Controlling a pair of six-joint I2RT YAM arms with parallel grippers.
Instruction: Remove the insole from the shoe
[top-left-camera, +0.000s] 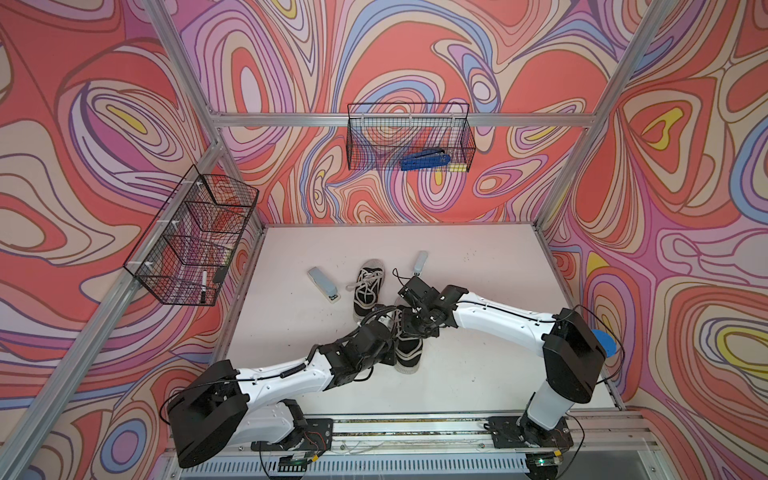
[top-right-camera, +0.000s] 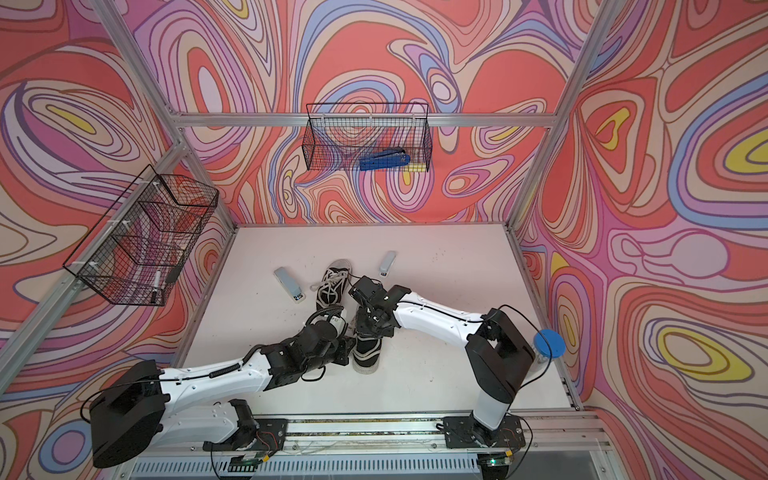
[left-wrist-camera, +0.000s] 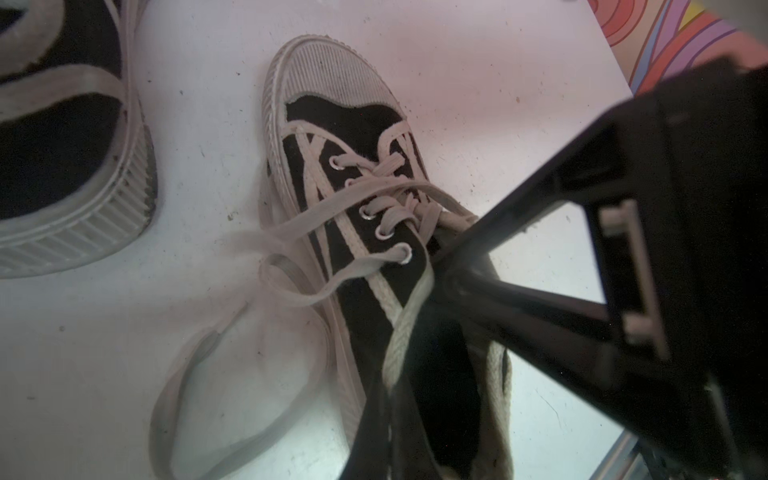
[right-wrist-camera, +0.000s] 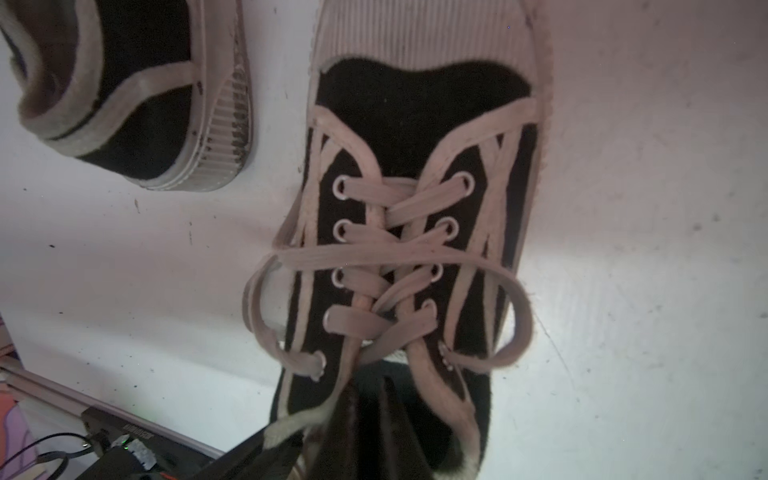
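A black canvas shoe (right-wrist-camera: 416, 96) with pale laces lies upright between my arms, its opening partly covered by the grippers. The inside is dark, and I cannot make out the insole. My right gripper has its fingertips at the opening just behind the laces, slightly parted, with nothing seen between them. At the side of the same opening, by a hanging lace, my left gripper is shut; whether it pinches lace or fabric there I cannot tell. From the top left view both grippers crowd over this shoe (top-left-camera: 409, 358).
A second shoe (top-left-camera: 369, 280) lies close behind. Two grey objects, one at the left (top-left-camera: 323, 283) and one behind the right arm (top-left-camera: 421, 261), rest on the white table (top-left-camera: 488, 256). A blue round object (top-left-camera: 605, 343) is by the right edge. Table room is free at both sides.
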